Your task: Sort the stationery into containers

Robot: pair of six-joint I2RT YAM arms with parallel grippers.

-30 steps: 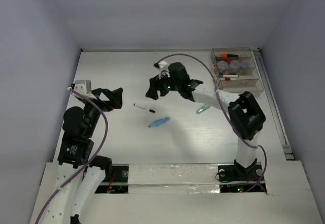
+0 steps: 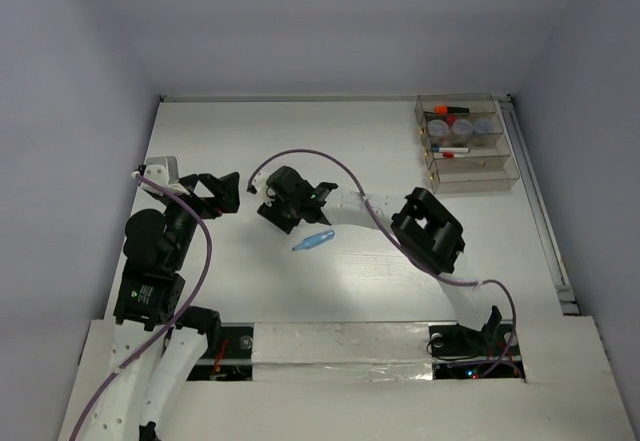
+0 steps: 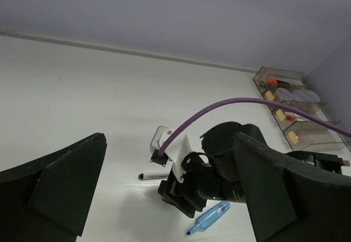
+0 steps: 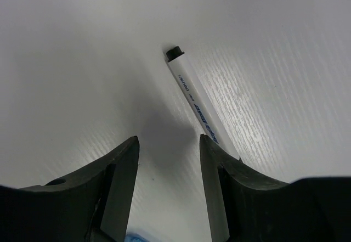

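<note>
A white marker with black tip lies on the table, with my right gripper low over it, fingers parted and the marker beside the right-hand finger; it shows past that gripper in the left wrist view. A blue marker lies just in front of the right gripper. My left gripper is raised at the table's left side, open and empty. At the back right stands a clear compartmented container with pens and round lidded items in it.
Walls enclose the table at the back and sides. Its back and middle left are clear. The right arm spans the middle-right, covering part of the table.
Over the last second my right gripper has moved left, toward the front and down to the white marker, hiding it from above. The left arm is almost unchanged.
</note>
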